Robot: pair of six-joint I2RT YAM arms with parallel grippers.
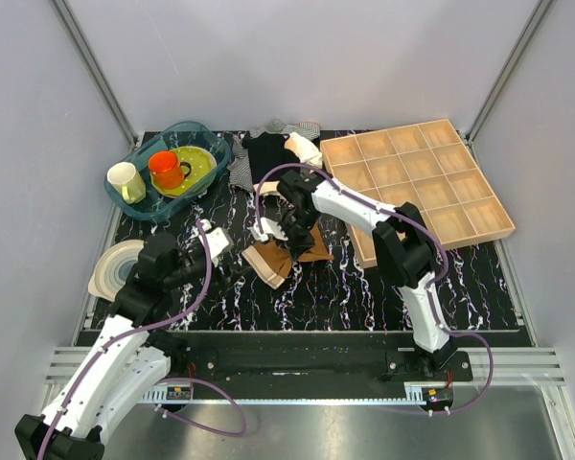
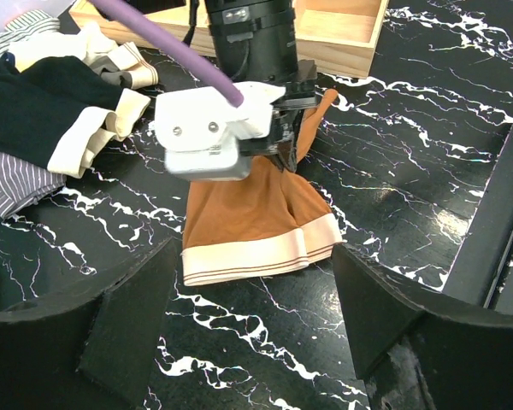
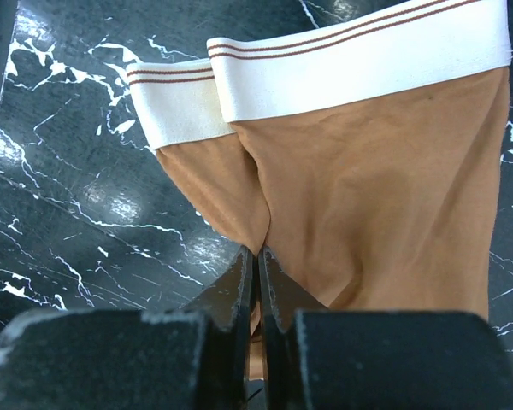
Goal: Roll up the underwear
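The brown underwear [image 1: 266, 257] with a cream waistband lies on the black marbled table, its waistband toward my left gripper. My right gripper is shut on a pinched fold of the brown cloth, and creases run out from its fingertips. The waistband [image 3: 359, 64] fills the top of the right wrist view, with one end tucked under at an angle. My left gripper is open, its fingers wide apart and nothing held between them. Beyond it the underwear [image 2: 239, 205] lies partly hidden behind the right gripper.
A pile of other clothes [image 1: 268, 158] lies at the back. The wooden compartment box [image 1: 431, 182] occupies the right rear, and a teal basket [image 1: 139, 206] with cups stands at left rear. Plates [image 1: 115, 268] sit at the left. Bare table shows in front.
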